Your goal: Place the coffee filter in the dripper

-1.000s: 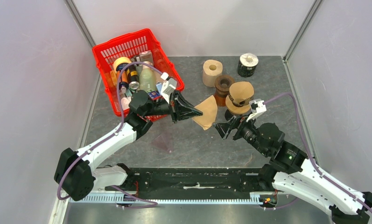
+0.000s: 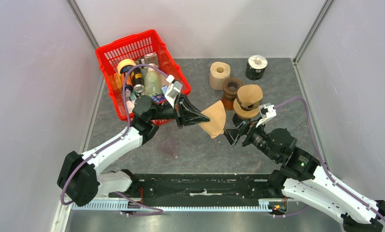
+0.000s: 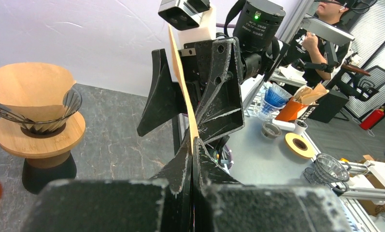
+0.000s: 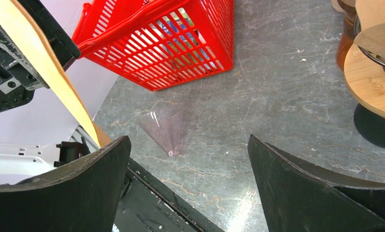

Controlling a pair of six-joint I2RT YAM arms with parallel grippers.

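Observation:
A tan paper coffee filter [image 2: 213, 120] is pinched by a thin edge in my left gripper, held edge-on in the left wrist view. My right gripper stands open close beside the filter's lower right edge. In the right wrist view, the paper's end comes down behind one of its fingers [image 4: 98, 186]; whether they touch, I cannot tell. The glass dripper [image 3: 73, 102] rests on a round wooden stand [image 3: 40, 140] over a dark base. Another tan filter [image 3: 31, 89] is in this dripper, its side standing above the rim.
A full red basket [image 2: 180, 79] stands at the back left. Behind the dripper are a brown wooden-topped jar [image 2: 227, 104], a paper roll [image 2: 219, 77] and a dark can [image 2: 255, 70]. A clear plastic piece [image 4: 168, 128] lies flat on otherwise bare grey table.
My right gripper has shifted slightly to the front. The held filter's lower edge now reaches further towards it. The left arm looks almost still.

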